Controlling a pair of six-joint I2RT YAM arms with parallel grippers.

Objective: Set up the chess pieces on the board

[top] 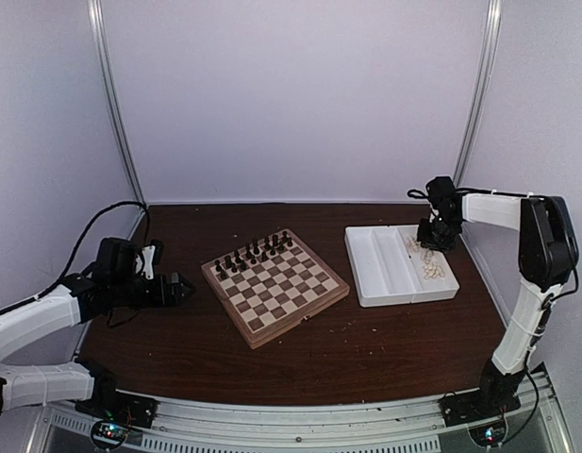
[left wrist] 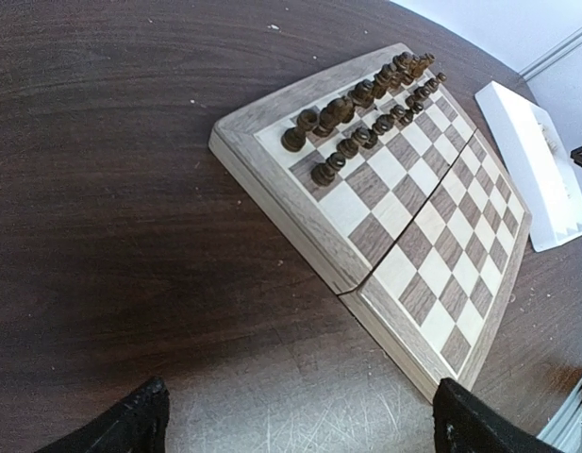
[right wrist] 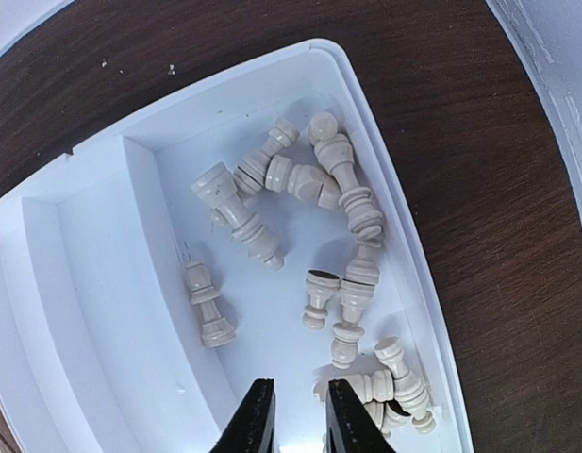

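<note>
The chessboard (top: 281, 302) lies mid-table, black pieces (left wrist: 330, 113) standing along one side in two rows; the rest of its squares are bare. White pieces (right wrist: 234, 212) lie loose in the right compartment of the white tray (top: 385, 264). My right gripper is over that compartment, fingers part-way apart, with no piece seen held between them; some pieces lie just beyond the fingertips. My left gripper (top: 182, 288) hangs left of the board, open and empty, its two fingers at the bottom of the left wrist view.
The tray's other compartments look empty. Bare table (top: 385, 349) lies in front of board and tray. Walls close in the table at the back and sides, the right one near the tray.
</note>
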